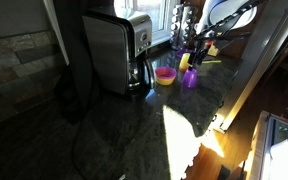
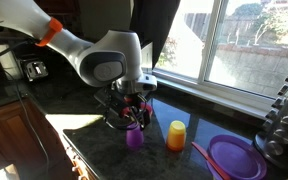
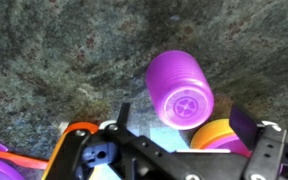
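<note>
A purple cup (image 3: 179, 88) lies between the spread fingers of my gripper in the wrist view, its round base facing the camera. Dark fingers (image 3: 248, 124) stand apart on either side, with gaps showing between them and the cup. From exterior view 2, the gripper (image 2: 130, 117) is just above the purple cup (image 2: 135, 138) on the dark counter. Exterior view 1 has the same cup (image 1: 190, 78) near the counter's far end, below the arm. The small size there hides the finger detail.
An orange-yellow cup (image 2: 176, 136) and a purple plate (image 2: 222, 146) with a red utensil stand close by. A yellow and pink bowl (image 1: 165, 77) sits left of the purple cup, near the coffee maker (image 1: 121, 50). The near counter is clear.
</note>
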